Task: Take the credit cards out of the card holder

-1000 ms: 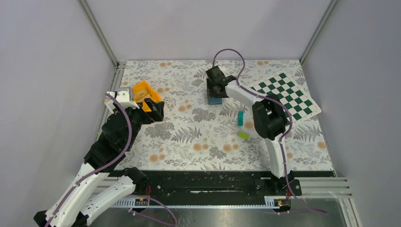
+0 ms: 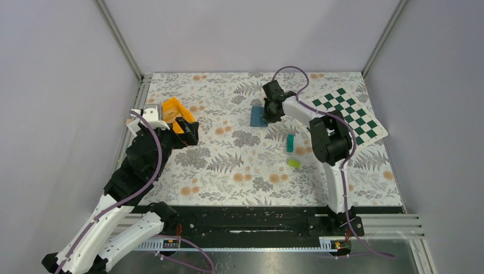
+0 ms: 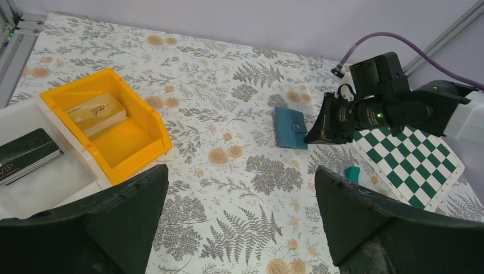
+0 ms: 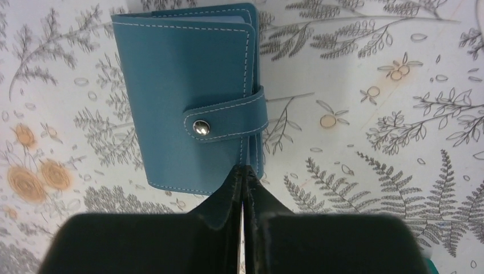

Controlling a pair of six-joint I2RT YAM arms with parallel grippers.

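The blue card holder (image 4: 182,74) lies flat on the patterned cloth, its strap and silver snap (image 4: 201,127) fastened across the front. A pale edge shows inside its top; no card can be made out clearly. My right gripper is shut, fingertips pressed together at the holder's lower right edge, with nothing held between them. Seen from above, the holder (image 2: 258,116) rests beside that gripper (image 2: 265,118). Far to the left, my left gripper (image 2: 193,131) stands open and empty, its fingers (image 3: 114,220) wide apart in the left wrist view.
Beside the left gripper sit a yellow bin (image 3: 128,154) holding a box, and a white bin (image 3: 68,171) with a black box. A checkered board (image 2: 351,117) lies at right. Teal (image 2: 290,142) and lime (image 2: 294,163) pieces lie nearer the front. The cloth's middle is clear.
The right gripper has shifted from over the holder to its right edge. There its fingers closed without getting hold of the blue card holder.
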